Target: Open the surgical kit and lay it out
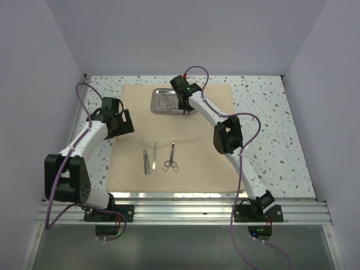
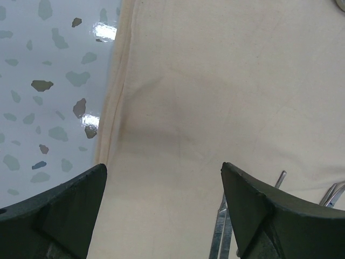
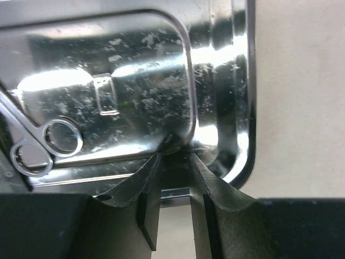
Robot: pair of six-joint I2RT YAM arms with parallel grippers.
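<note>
The steel tray (image 1: 153, 107) lies at the back of the cloth. Scissors (image 3: 40, 137) and other slim tools rest in its left part, and its right part is bare. Over the tray's front rim, near its right corner, is my right gripper. Its fingers stand close together with a narrow gap, where dark tray wall and rim show; whether they grip it I cannot tell. At the cloth's left edge my left gripper (image 1: 128, 121) is open and empty. Forceps (image 1: 147, 162), a scalpel (image 1: 154, 156) and another pair of scissors (image 1: 171, 160) lie side by side on the cloth.
The beige cloth (image 1: 208, 163) is clear to the right of the laid-out tools and between them and the tray. Speckled table (image 1: 270, 135) is bare on the right. The right arm reaches across the cloth's right side.
</note>
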